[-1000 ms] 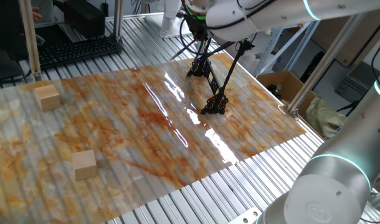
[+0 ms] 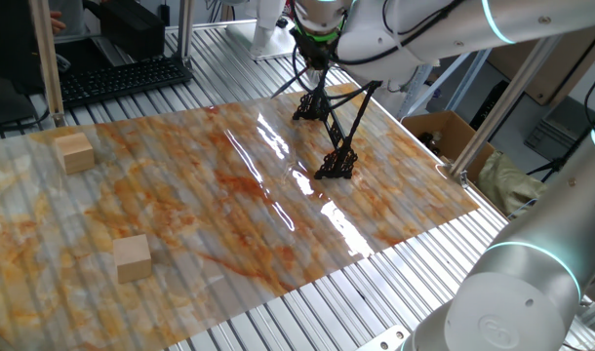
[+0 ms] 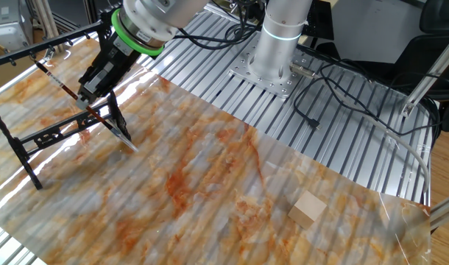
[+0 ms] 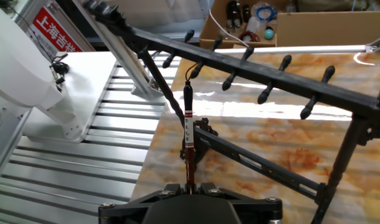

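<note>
A dark brown writing brush [image 4: 189, 130] with a white label and a pale tip is held in my gripper, which is shut on its handle. Its hanging loop [image 4: 191, 70] is beside one of the pegs in the wrist view; whether it is over the peg I cannot tell. The black brush rack [image 3: 59, 134] stands on the marbled sheet, with a row of pegs along its top bar [image 4: 240, 65]. In exterior view 2 the brush slants down past the rack, tip at lower right, and my gripper [image 3: 85, 100] is close to the rack's upright.
Two wooden blocks, one near [image 2: 132, 258] and one farther back [image 2: 74, 153], lie on the marbled sheet [image 2: 210, 210], well away from the rack. A keyboard [image 2: 122, 80] sits at the back left. The sheet's middle is clear.
In exterior view 1 my gripper has shifted to the right and slightly down, closer over the rack. The rack and blocks have stayed put.
</note>
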